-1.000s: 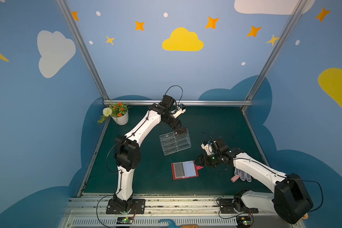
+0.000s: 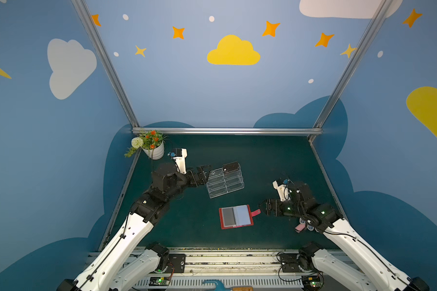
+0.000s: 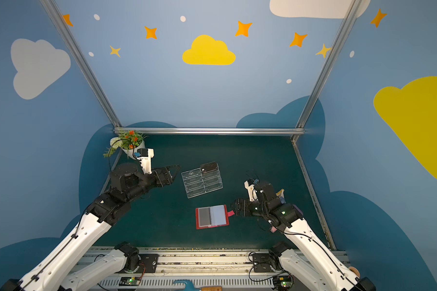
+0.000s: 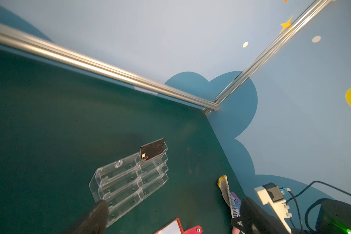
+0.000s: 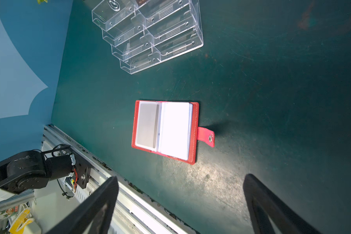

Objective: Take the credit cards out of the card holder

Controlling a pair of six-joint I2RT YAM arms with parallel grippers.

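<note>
A red card holder (image 5: 193, 132) lies open on the table, clear sleeves (image 5: 174, 128) showing and its snap strap (image 5: 205, 135) sticking out to the right. Behind it a clear acrylic rack (image 2: 218, 186) has a black card (image 4: 152, 149) standing in its rear right slot; its other slots look empty. My left gripper (image 2: 204, 174) is raised at the rack's left, open and empty. My right gripper (image 2: 267, 207) hangs open and empty above the table, to the right of the card holder.
A potted plant (image 2: 154, 151) stands at the back left. Gloves (image 4: 234, 206) and a pink item (image 2: 300, 227) lie at the right edge, partly behind the right arm. The table's back middle is clear.
My left gripper has drawn back from over the rack's black card toward the left. My right gripper has moved up and right from the card holder's strap.
</note>
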